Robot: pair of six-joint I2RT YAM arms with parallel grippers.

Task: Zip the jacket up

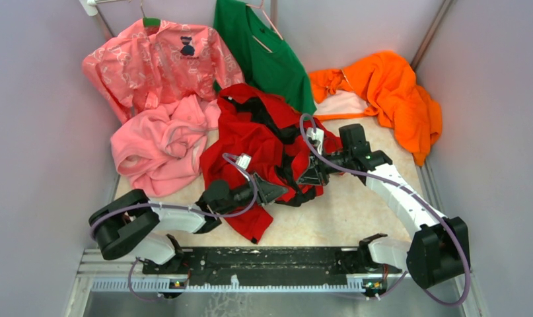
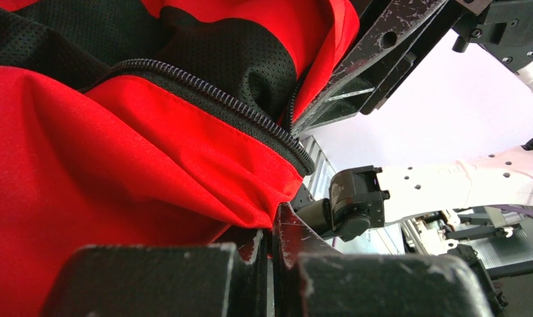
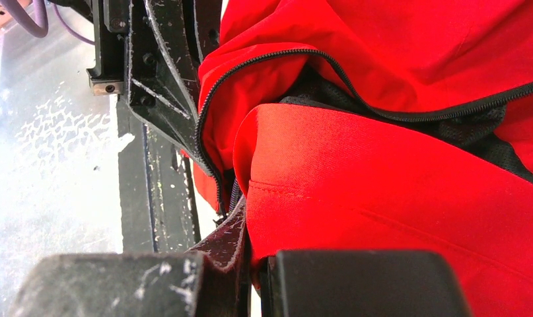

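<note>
The red jacket (image 1: 247, 142) with black mesh lining lies on the table, its front parted. In the left wrist view, a toothed zip edge (image 2: 204, 87) runs down to the hem corner. Creases in the red cloth (image 2: 184, 172) converge at my left gripper, shut on the jacket just below that corner. My right gripper is shut on a fold of the red front panel (image 3: 356, 191). Another zip edge (image 3: 409, 119) curves behind it, separate from this panel. Both fingertip pairs are close together at the hem. No slider is clearly visible.
Pink garments (image 1: 161, 142) are at the left, a green one (image 1: 267, 59) hangs behind, and an orange one (image 1: 402, 99) lies at the back right. Bare table (image 1: 362, 211) shows at the front right.
</note>
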